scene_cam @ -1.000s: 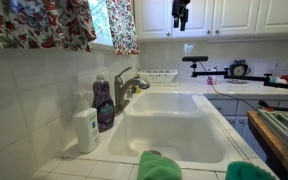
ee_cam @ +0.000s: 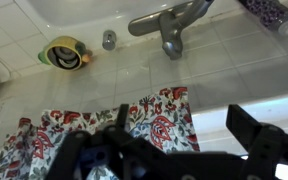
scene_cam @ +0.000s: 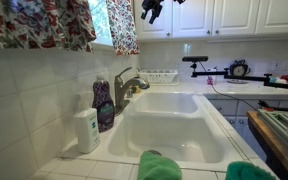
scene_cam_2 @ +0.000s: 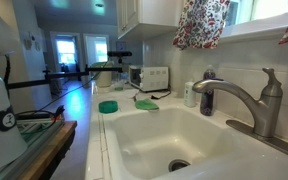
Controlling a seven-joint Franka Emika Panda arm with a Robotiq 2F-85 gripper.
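My gripper (scene_cam: 152,14) hangs high above the far part of the sink, near the upper cabinets and just right of the window curtain. In the wrist view the two dark fingers stand wide apart, with the flowered curtain (ee_cam: 164,128) visible behind the gap and nothing held. The double white sink (scene_cam: 174,138) lies well below, its metal faucet (scene_cam: 132,86) on the window side. A purple bottle (scene_cam: 103,105) and a white bottle (scene_cam: 87,130) stand by the tiled wall.
A green cloth (scene_cam: 159,166) drapes over the near sink edge, beside a teal item (scene_cam: 247,171). A white dish rack (scene_cam: 162,77) and a clock (scene_cam: 240,69) sit at the back. Upper cabinets (scene_cam: 234,18) and the curtain (scene_cam: 123,27) are close to the gripper.
In exterior view 1 my gripper has moved left, toward the curtain and window, staying high. The bottles, cloths and sink look unchanged.
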